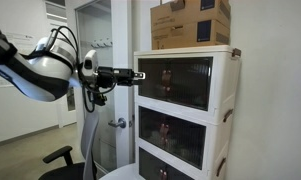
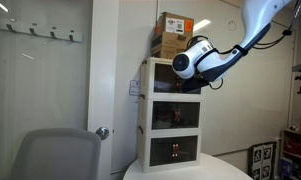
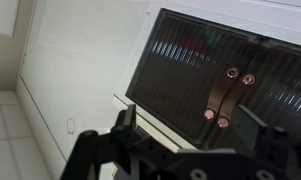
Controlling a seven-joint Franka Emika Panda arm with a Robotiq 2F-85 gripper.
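A white cabinet (image 1: 230, 85) stands with three stacked tiers of dark, ribbed see-through doors, all closed. On its top doors (image 1: 188, 82) a pair of brown handles (image 1: 166, 78) sits at the middle. My gripper (image 1: 140, 75) points level at the left edge of the top tier, close in front of it. In the wrist view two dark fingers (image 3: 125, 124) stand well apart at the bottom, with nothing held between them. Beyond them a pair of brown handles (image 3: 218, 98) shows, nearer the right finger. Exterior view 2 has the arm (image 2: 202, 62) covering part of the top tier.
Brown cardboard boxes (image 1: 190, 25) are stacked on the cabinet. A grey chair (image 1: 88, 150) stands below the arm, beside a door with a silver handle (image 1: 118, 123). A white round table surface (image 2: 215, 170) lies under the cabinet.
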